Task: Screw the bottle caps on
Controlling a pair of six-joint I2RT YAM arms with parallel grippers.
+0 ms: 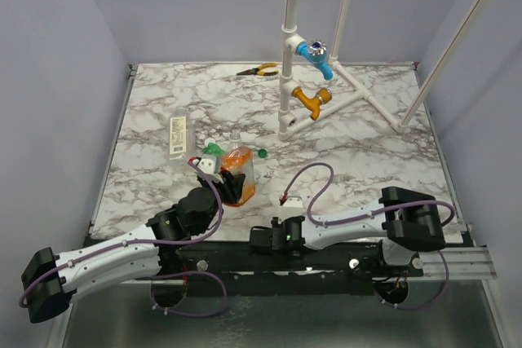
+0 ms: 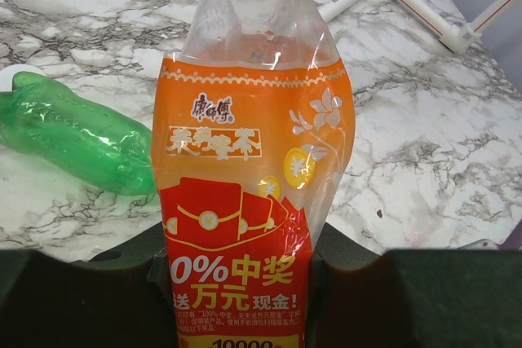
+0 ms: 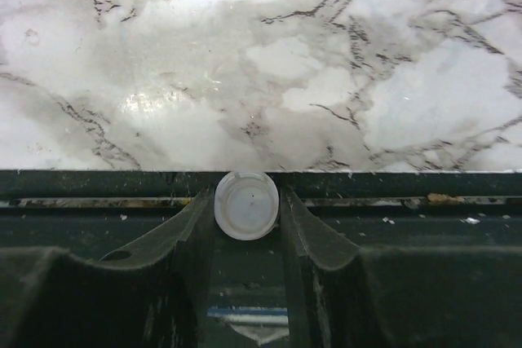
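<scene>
My left gripper (image 1: 232,187) is shut on the lower body of a clear bottle with an orange and red label (image 2: 253,152). That bottle stands upright, its bare neck (image 1: 235,137) showing in the top view; its mouth is cut off in the left wrist view. In the right wrist view a round whitish cap (image 3: 246,207) sits between the fingertips of my right gripper, which appear to touch it on both sides. From above, the right gripper hangs low at the table's front edge, in front of the bottle and just to its right, the gripper's cap hidden there.
A green bottle (image 2: 77,132) lies left of the orange one. A clear bottle with a pale label (image 1: 178,136) lies farther left. A small green cap (image 1: 262,153) rests near the white pipe frame (image 1: 285,103). Pliers (image 1: 258,70) lie at the back. The table's right front is clear.
</scene>
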